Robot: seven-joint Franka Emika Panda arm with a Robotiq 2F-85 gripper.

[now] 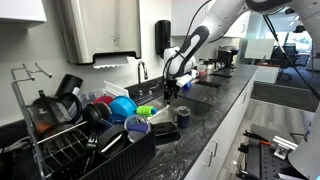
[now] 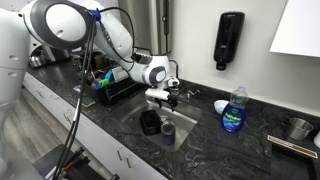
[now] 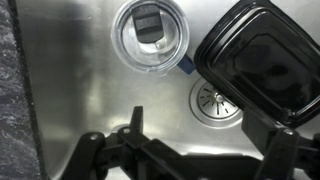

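Observation:
My gripper is open over a steel sink (image 3: 85,90), with nothing between its fingers. In the wrist view, a black rectangular container (image 3: 268,62) lies to the upper right and partly covers the drain (image 3: 214,101). A round piece with a clear lid and black tab (image 3: 150,32) sits at the top, close to the container's left edge. From exterior view 2, the gripper (image 2: 160,101) hangs above the black container (image 2: 150,122), and a dark cup (image 2: 168,132) stands beside it. Exterior view 1 shows the gripper (image 1: 168,97) small and dark.
A black dish rack (image 1: 125,155) holds several colourful cups and dark utensils. Blue soap bottle (image 2: 234,112) and metal pot (image 2: 297,129) stand on the dark counter (image 2: 215,150). A faucet (image 1: 142,72) rises behind the sink.

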